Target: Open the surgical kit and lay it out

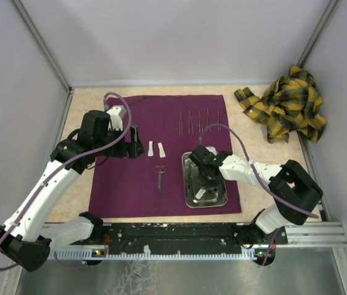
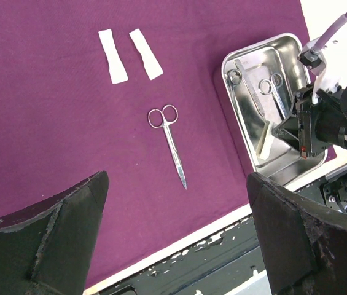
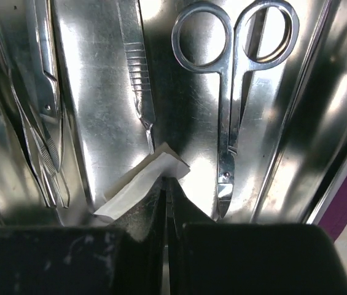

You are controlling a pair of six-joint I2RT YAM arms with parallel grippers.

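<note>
A steel tray (image 2: 265,52) on the purple cloth holds scissors (image 3: 225,92), a scalpel handle (image 3: 136,74), other metal instruments (image 3: 44,86) and a white packet (image 3: 136,187). My right gripper is shut down in the tray, its tips at the packet; whether it pinches any of it is unclear. Left of the tray, scissors (image 2: 171,144) and two white strips (image 2: 113,55) (image 2: 145,54) lie on the cloth. My left gripper hangs open above the cloth, holding nothing.
A row of thin instruments (image 1: 190,123) lies along the cloth's upper right. A yellow-black plaid fabric (image 1: 284,104) is heaped at the back right. The cloth's left part (image 1: 118,190) is clear.
</note>
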